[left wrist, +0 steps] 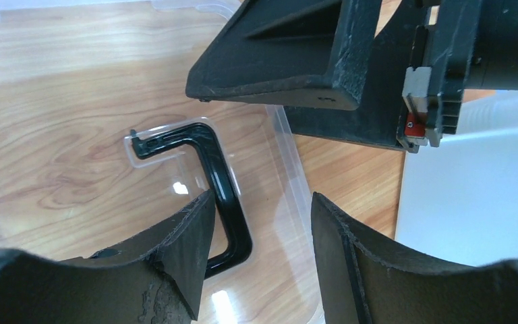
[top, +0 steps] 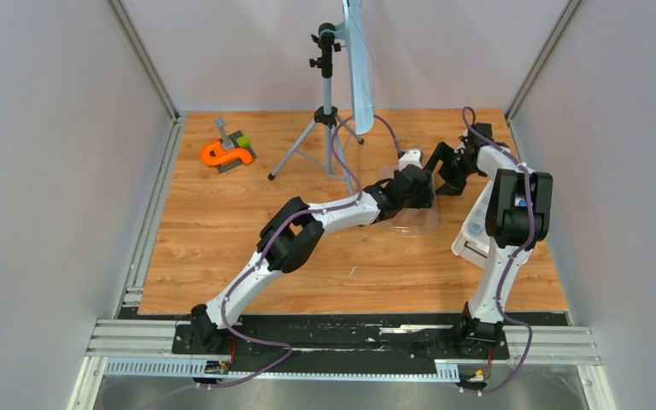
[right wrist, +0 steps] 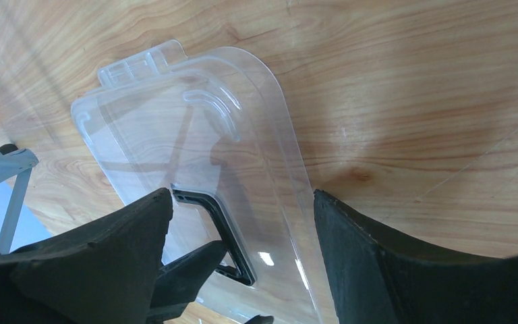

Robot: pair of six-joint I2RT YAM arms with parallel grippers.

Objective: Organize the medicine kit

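Observation:
A clear plastic case part (top: 418, 224) with rounded corners lies on the table right of centre; whether it is a lid or a whole box I cannot tell. Its black handle (left wrist: 212, 169) runs across the surface in the left wrist view. My left gripper stands open over the case, one finger near the handle. Opposite, my right gripper is open too, above the clear case (right wrist: 155, 128) and close to the left gripper. No object is gripped by either. A white container (top: 471, 243) sits to the right, partly hidden beneath the right arm.
A grey tripod (top: 327, 115) with a pale blue panel stands at the back, close to the left arm. An orange item (top: 225, 155) with grey and green parts lies back left. The table's left and front middle are clear.

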